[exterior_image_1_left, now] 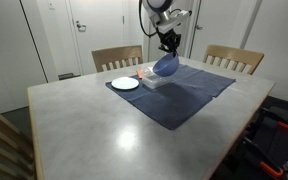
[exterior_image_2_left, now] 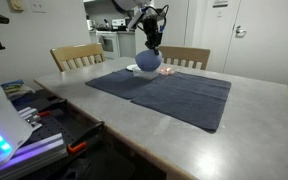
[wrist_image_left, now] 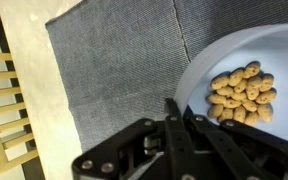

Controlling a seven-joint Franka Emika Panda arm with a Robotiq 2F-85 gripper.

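A blue bowl (exterior_image_1_left: 166, 65) hangs tilted over the table, and my gripper (exterior_image_1_left: 174, 50) is shut on its rim. In exterior view 2 the same bowl (exterior_image_2_left: 149, 61) is seen from its outer side. The wrist view shows the bowl's pale inside, with a cluster of small brown pieces (wrist_image_left: 242, 95) in it. My gripper meets the bowl's near rim there. Close below the bowl in exterior view 1 is a white container (exterior_image_1_left: 152, 80), partly covered by it; its contents cannot be made out.
A white plate (exterior_image_1_left: 125, 83) lies left of the container. Small orange items (exterior_image_2_left: 165, 70) are beside the bowl in exterior view 2. Dark grey mats (exterior_image_1_left: 184, 103) cover part of the table, whose left side is bare. Wooden chairs (exterior_image_1_left: 118, 58) stand around it.
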